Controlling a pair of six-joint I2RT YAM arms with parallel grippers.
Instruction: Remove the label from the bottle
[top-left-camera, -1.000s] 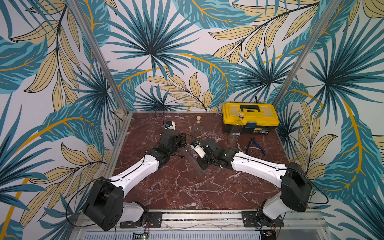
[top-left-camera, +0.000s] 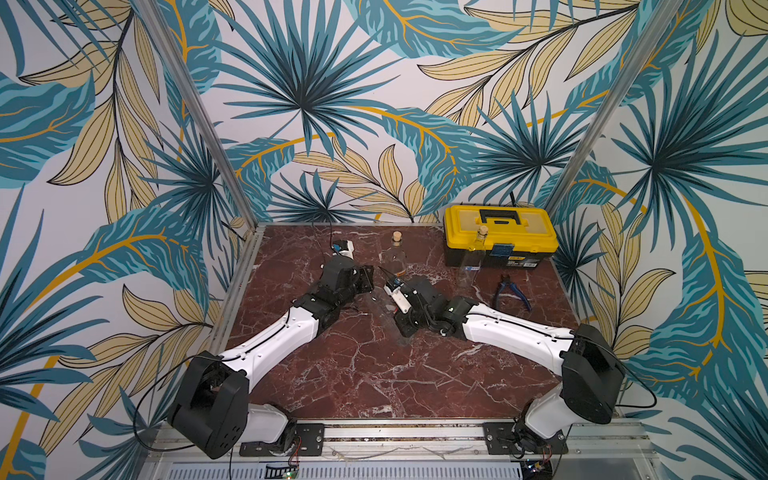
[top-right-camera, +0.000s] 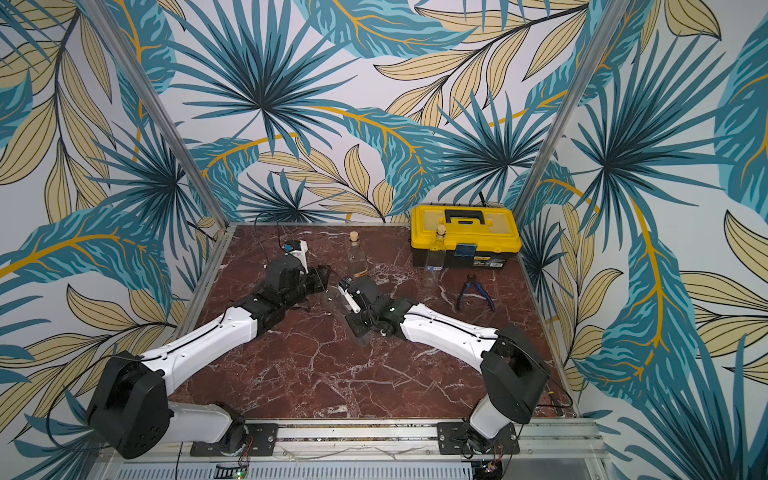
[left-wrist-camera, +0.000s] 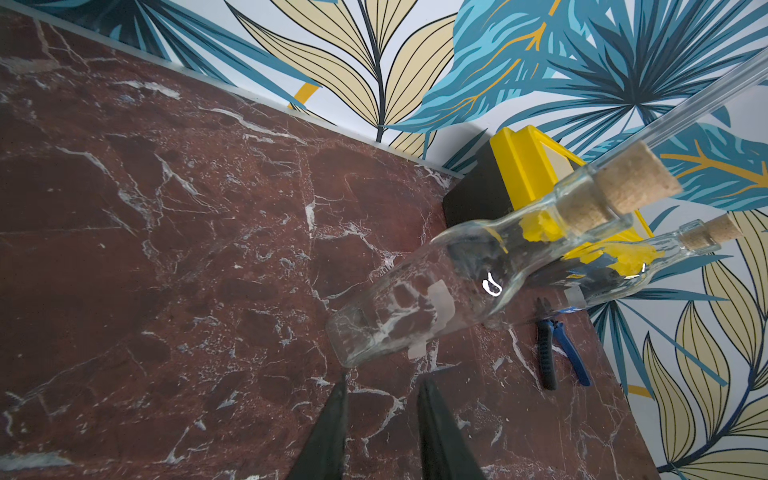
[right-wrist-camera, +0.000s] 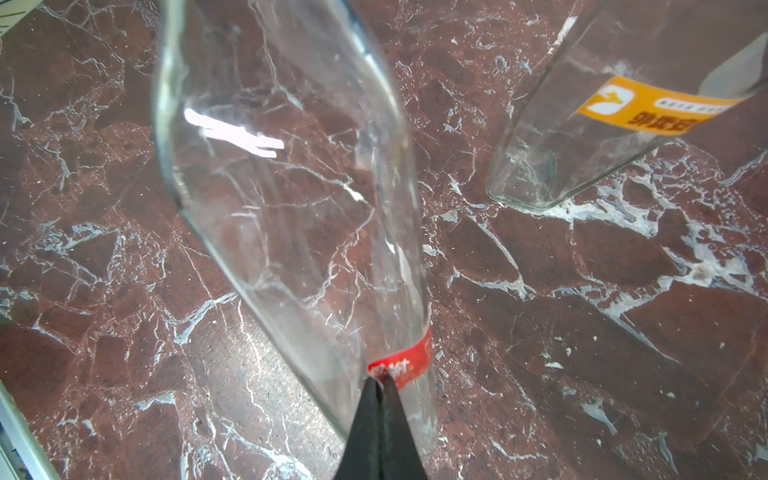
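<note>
A clear glass bottle (right-wrist-camera: 280, 200) hangs tilted across the right wrist view, with a red label (right-wrist-camera: 406, 361) near its lower end. In the top left view its faint outline slants from my left gripper down toward my right. My left gripper has its fingers some way apart; the overhead views place them at the bottle's upper end, though the glass between them is hard to make out. My right gripper is shut, its tips against the red label's lower left edge. Whether a bit of label is pinched there cannot be told.
Behind the grippers stands a corked bottle (left-wrist-camera: 408, 308) with an orange label (right-wrist-camera: 632, 102). Another corked bottle (top-left-camera: 472, 260) stands before the yellow toolbox (top-left-camera: 500, 228). Blue pliers (top-left-camera: 512, 293) lie at the right. The front of the table is clear.
My right gripper has turned very slightly near the tilted bottle, and the left arm has shifted a little. The corked bottles, toolbox and pliers have not moved.
</note>
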